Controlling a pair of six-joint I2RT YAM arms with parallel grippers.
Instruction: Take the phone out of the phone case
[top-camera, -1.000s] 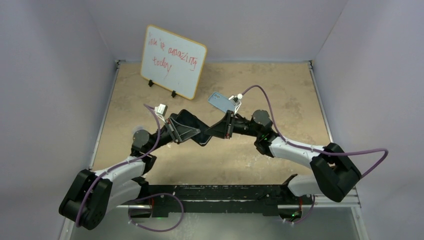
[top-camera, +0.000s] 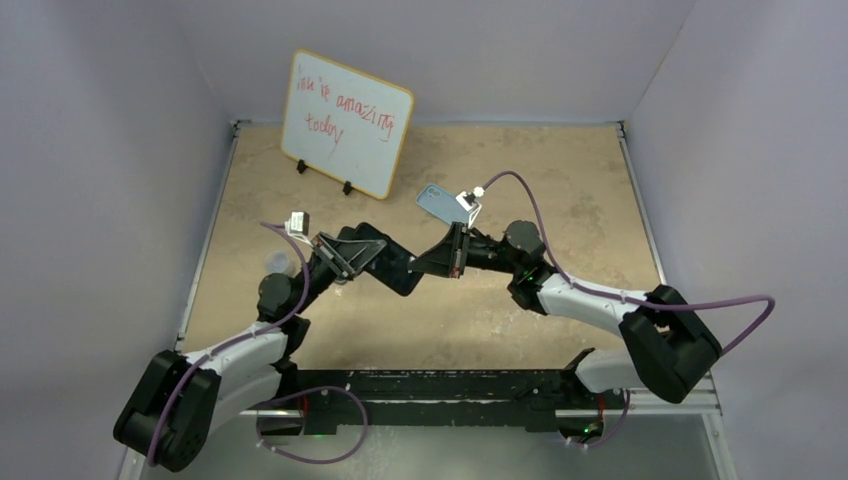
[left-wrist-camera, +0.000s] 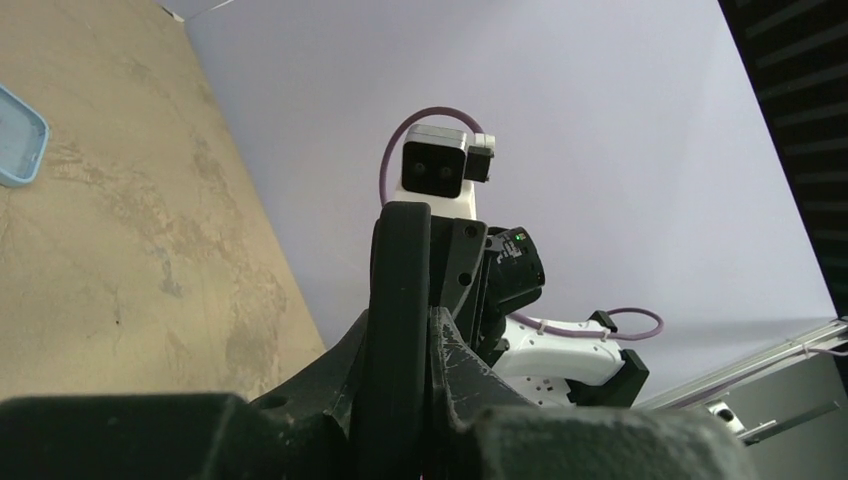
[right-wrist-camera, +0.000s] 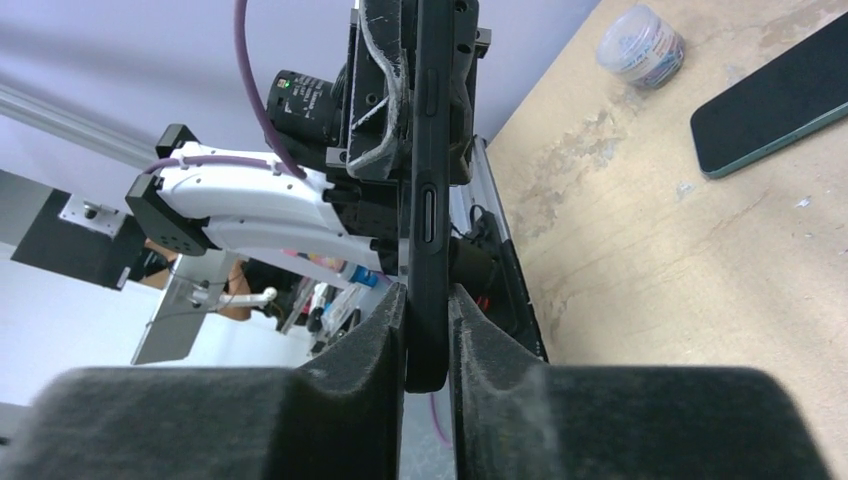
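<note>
A black cased phone (top-camera: 392, 268) is held upright-edged between the arms, above the table. My left gripper (top-camera: 378, 246) is shut on it, and its fingers frame the dark edge (left-wrist-camera: 397, 290) in the left wrist view. My right gripper (top-camera: 415, 264) is at the other end, fingertips on either side of the side edge (right-wrist-camera: 431, 250); whether they grip it is unclear. I cannot tell where case and phone separate.
A light blue phone case (top-camera: 440, 203) lies at the back, near a whiteboard (top-camera: 345, 125). A clear tub (top-camera: 279, 263) sits at left. A dark phone-like slab (right-wrist-camera: 770, 100) lies on the table in the right wrist view. The front middle table is clear.
My left gripper has risen slightly, shifted toward the back left and turned, and the black phone's lower end sits a little nearer the front. The right arm is almost unchanged.
</note>
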